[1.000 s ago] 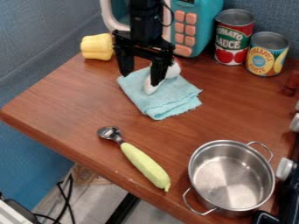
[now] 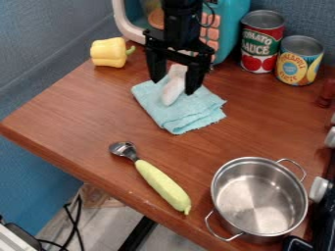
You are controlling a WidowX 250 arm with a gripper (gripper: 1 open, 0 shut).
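Observation:
My black gripper (image 2: 177,69) hangs at the top centre, over a folded light blue cloth (image 2: 190,110) on the wooden table. A white object (image 2: 171,86) sits between or just under its fingers, its lower end at the cloth. Whether the fingers are closed on it is unclear.
A yellow block-like item (image 2: 110,52) is at back left. A teal toy appliance (image 2: 225,29), tomato sauce can (image 2: 261,44) and second can (image 2: 299,62) stand behind. A yellow-handled scoop (image 2: 163,183) and steel pot (image 2: 258,201) are in front. The left table area is clear.
The gripper has shifted slightly to the right compared with about a second ago, and the white object at the cloth's back part now shows between its fingers.

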